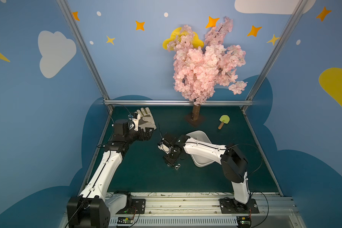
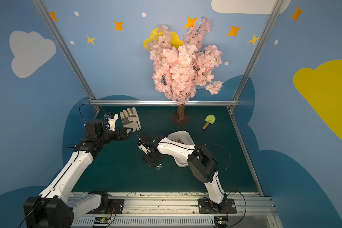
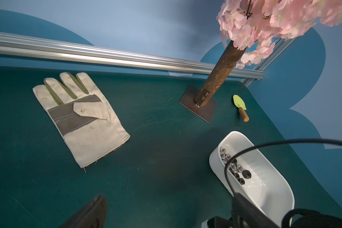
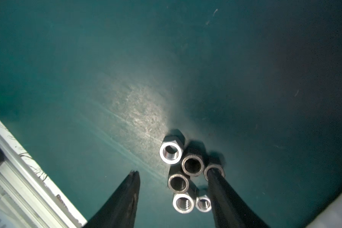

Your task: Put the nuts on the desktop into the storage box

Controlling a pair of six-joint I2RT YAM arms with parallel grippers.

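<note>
Several metal nuts, silver and dark, stand bunched on the green desktop; in the right wrist view a silver nut (image 4: 171, 150) and a dark nut (image 4: 192, 165) top the cluster. My right gripper is open above them, its fingers to either side of most of the bunch, with one finger (image 4: 226, 201) partly covering the nuts on the right. The white storage box (image 3: 271, 186) holds several nuts (image 3: 233, 167) at one end; the right arm crosses over it in the top views. My left gripper (image 1: 150, 133) is open and empty, near the glove.
A work glove (image 3: 91, 133) lies at the back left. The artificial blossom tree stands on a brown base (image 3: 197, 104) at the back, with a small green trowel (image 3: 240, 107) to its right. Free desktop lies in front of the nuts.
</note>
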